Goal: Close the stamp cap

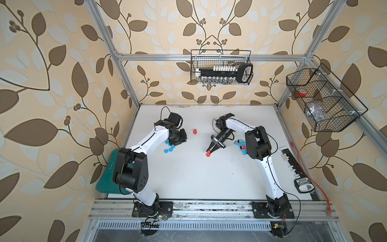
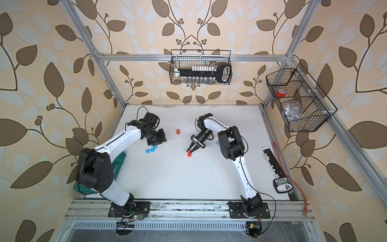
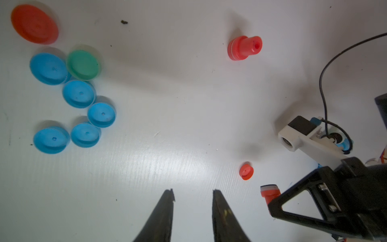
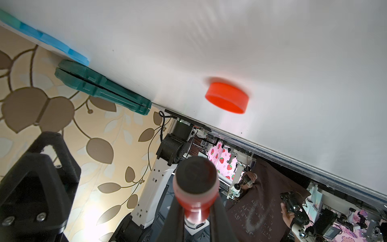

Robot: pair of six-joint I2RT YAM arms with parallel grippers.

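Observation:
A red stamp (image 4: 196, 183) is held in my right gripper (image 2: 190, 151), its dark face pointing outward and its narrow handle between the fingers. In the left wrist view it juts from the right fingertips, a short gap from a small red cap (image 3: 246, 171) lying on the table. The right wrist view shows that cap (image 4: 227, 97) resting on the white surface, apart from the stamp. My left gripper is part open above the table with nothing between its fingers, to the left of the cap.
A second red stamp (image 3: 243, 47) stands farther back. Several blue caps (image 3: 79, 94), a green cap (image 3: 83, 65) and a larger red cap (image 3: 34, 24) lie at the left. More stamps (image 1: 243, 147) lie beside the right arm. The table's front middle is clear.

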